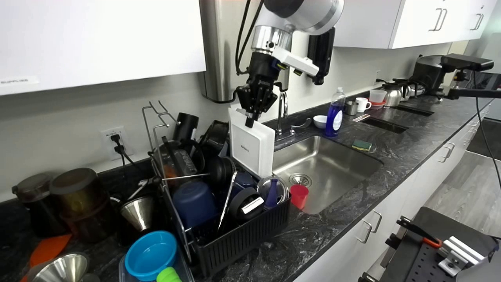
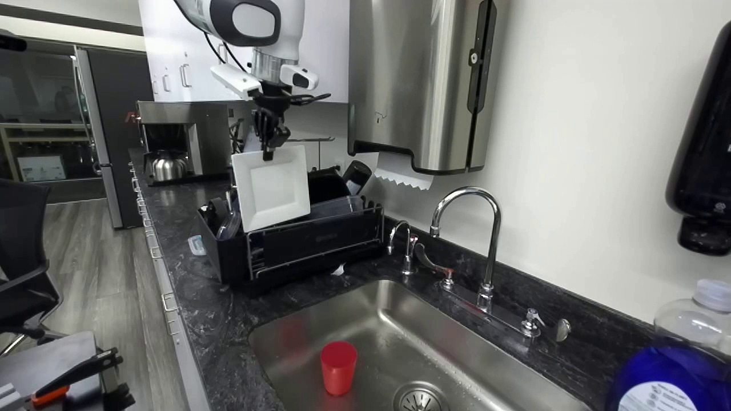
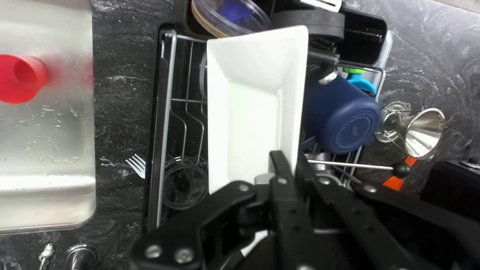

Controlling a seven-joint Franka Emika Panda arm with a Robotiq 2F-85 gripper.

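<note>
A square white plate stands on edge over the dish rack, slightly tilted. My gripper is shut on its upper rim. In exterior view 2 the plate shows its front, with the gripper at its top edge; its lower edge reaches down to about the rack's side. From the wrist the plate is seen steeply from above, and the gripper's fingers cross its near rim. The black dish rack holds several other dishes. Whether the plate's bottom touches anything in the rack is hidden.
Close to the plate in the rack are a blue mug, a clear lid and black pans. The steel sink beside the rack holds a red cup. A paper towel dispenser hangs on the wall nearby.
</note>
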